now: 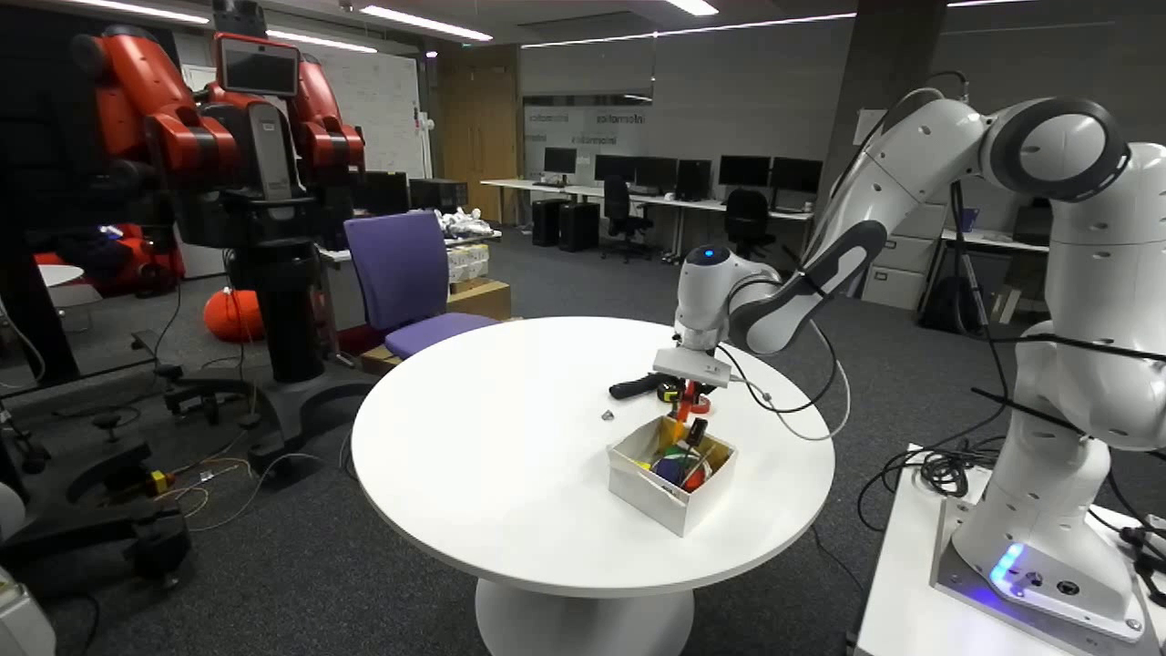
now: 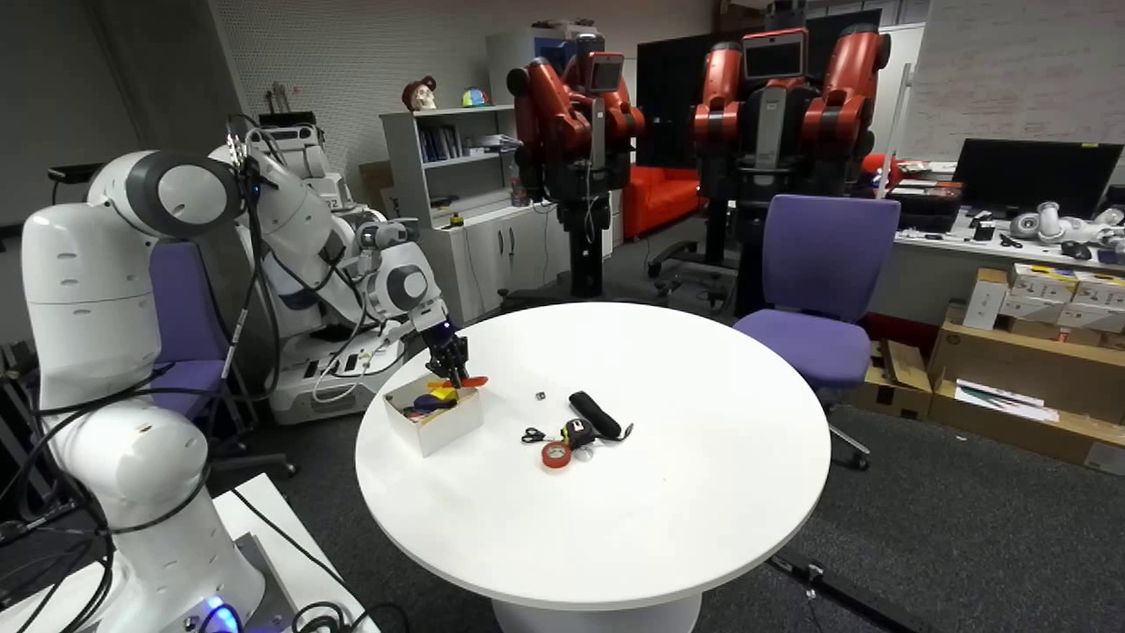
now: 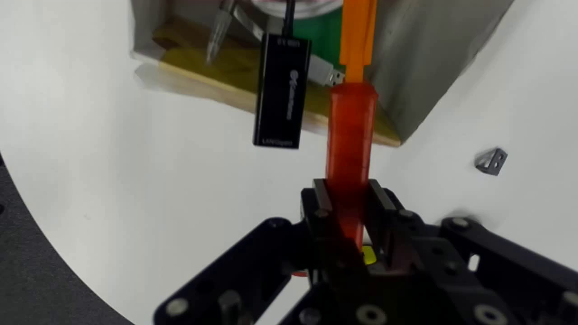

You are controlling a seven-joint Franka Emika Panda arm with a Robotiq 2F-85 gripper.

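Note:
Between the fingers of my gripper is a red-handled tool (image 3: 351,130), and the fingers are shut on it. Its orange front part (image 3: 357,32) reaches over the edge of the white box (image 3: 441,76). From the second exterior view, the gripper (image 2: 453,376) hangs at the rim of the box (image 2: 448,431), with the red handle (image 2: 475,381) pointing out to the right. Inside the box lie a yellow item (image 2: 443,394) and other things. A black adapter (image 3: 282,89) on a cable hangs over the box's edge.
On the table are a black case (image 2: 595,415), a tape measure (image 2: 577,433), red tape (image 2: 555,454), scissors (image 2: 533,434) and a small metal bracket (image 2: 540,396). The white table (image 1: 470,437) is clear on its left side in the first exterior view.

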